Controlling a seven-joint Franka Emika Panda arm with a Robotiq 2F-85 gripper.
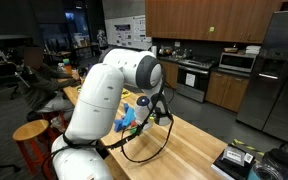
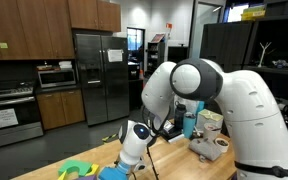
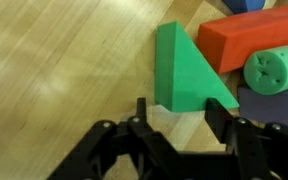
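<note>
A green triangular block (image 3: 184, 75) lies flat on the wooden table in the wrist view. Its near edge reaches the fingertips of my gripper. The fingers stand part open, the left fingertip just off the block's left corner and the right one overlapping its right corner. Whether either finger touches the block I cannot tell. A red block (image 3: 246, 40) borders it on the right, beside a green cylinder (image 3: 273, 69). Both exterior views show the arm bent low over the blocks, with the fingertips too small to make out.
A purple block (image 3: 271, 107) lies close by the right finger, and a blue block (image 3: 243, 5) is at the top edge. Bare table (image 3: 69, 80) extends to the left. A black-and-white box (image 1: 234, 160) stands farther along the table.
</note>
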